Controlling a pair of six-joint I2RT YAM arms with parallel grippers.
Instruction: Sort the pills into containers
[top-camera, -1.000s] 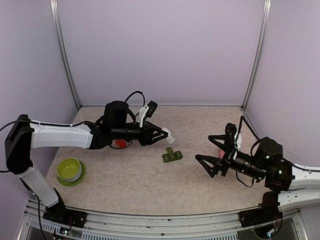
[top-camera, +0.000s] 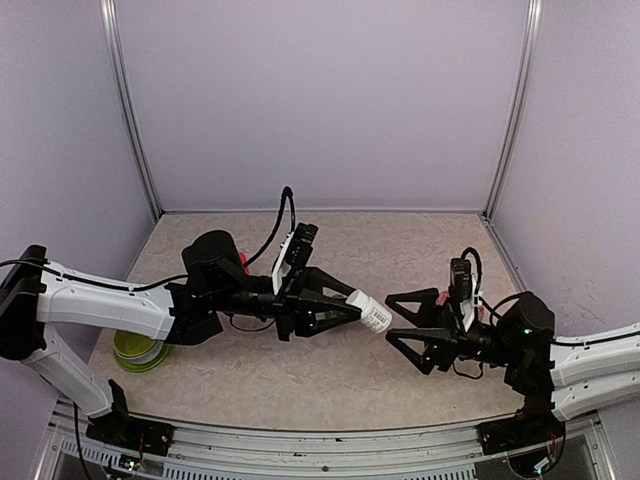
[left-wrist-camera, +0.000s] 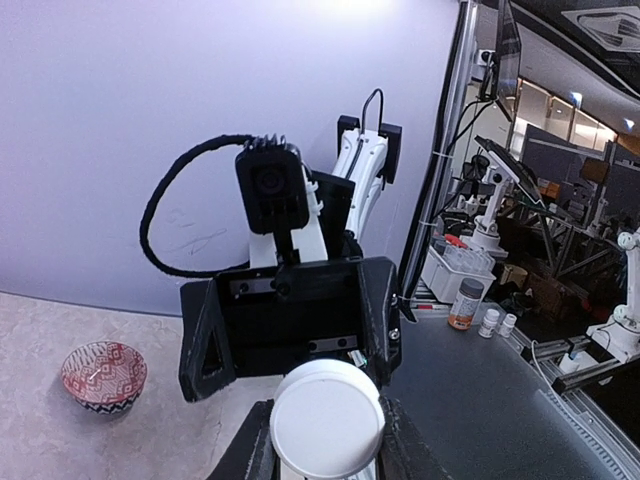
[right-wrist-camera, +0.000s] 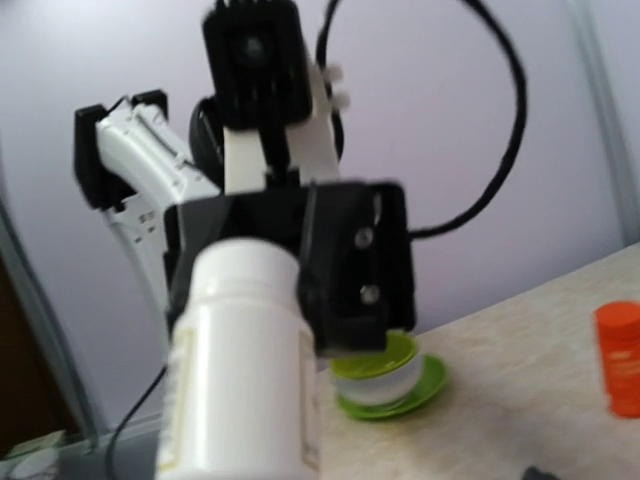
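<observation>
A white pill bottle (top-camera: 374, 314) with a printed label is held tilted above the table, my left gripper (top-camera: 356, 306) shut on one end of it. In the left wrist view the bottle's round white end (left-wrist-camera: 327, 420) faces the camera between the dark fingers. Opposite it, my right gripper (top-camera: 392, 317) stands open, its fingertips close to the bottle's free end, with no grip on it showing. The right wrist view has the white bottle (right-wrist-camera: 240, 390) large in front, the left gripper's dark body behind it. The small green containers are hidden from the top view.
A green and white bowl (top-camera: 132, 344) stands at the left on a green plate. The red patterned bowl (left-wrist-camera: 104, 378) lies behind the right arm. An orange-red bottle (right-wrist-camera: 622, 355) stands on the table. The front middle of the table is clear.
My left gripper has carried the bottle right and slightly toward the front, covering the green containers.
</observation>
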